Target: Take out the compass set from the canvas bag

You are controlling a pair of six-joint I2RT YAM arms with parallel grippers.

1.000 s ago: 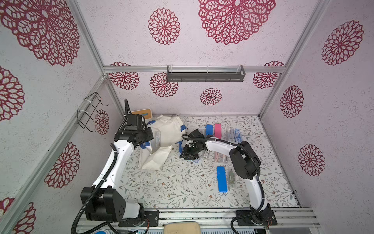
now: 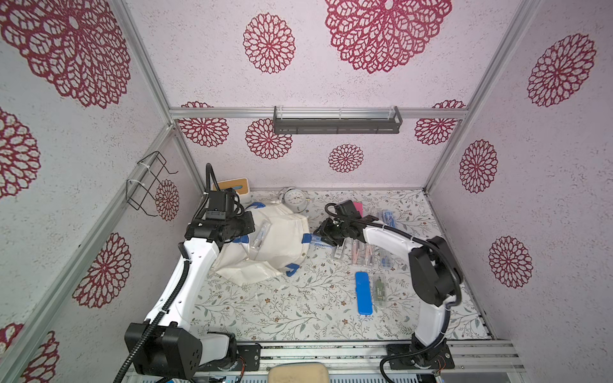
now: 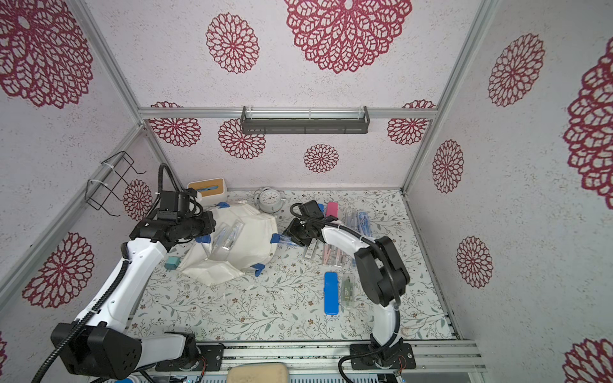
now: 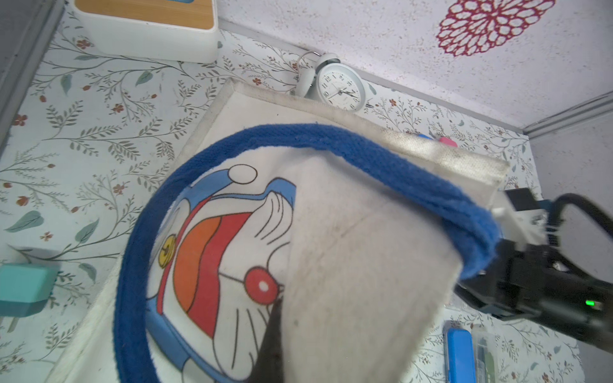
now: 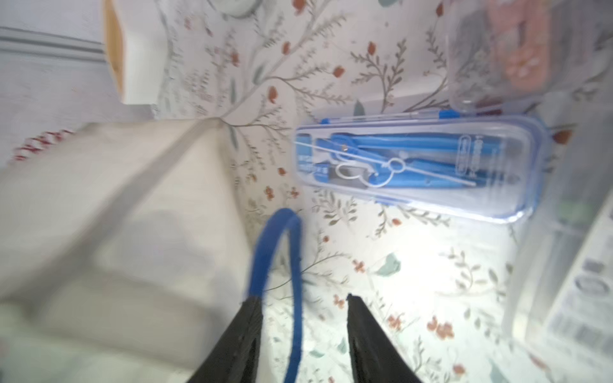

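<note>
The white canvas bag [image 2: 284,226] with blue straps lies crumpled and open on the left of the table, a clear case [image 3: 226,239] inside it. My left gripper [image 3: 201,223] is over its left side; the bag's folded fabric and cartoon print hide the fingers in the left wrist view. A transparent case with a blue compass set [image 5: 415,166] lies on the table right of the bag. My right gripper points down just short of it, fingers apart, a loose blue strap between or behind them.
Several pencil cases stand in rows at the right, with a blue case [image 2: 363,292] nearer the front. An alarm clock [image 4: 340,87] and a white-and-wood box [image 4: 143,35] stand at the back. A teal object [image 4: 25,287] lies at the left. The front middle is clear.
The bag has spread toward the front and shifted beneath my left gripper. My right arm has risen and moved back and slightly right; its gripper has turned over the case beside the bag.
</note>
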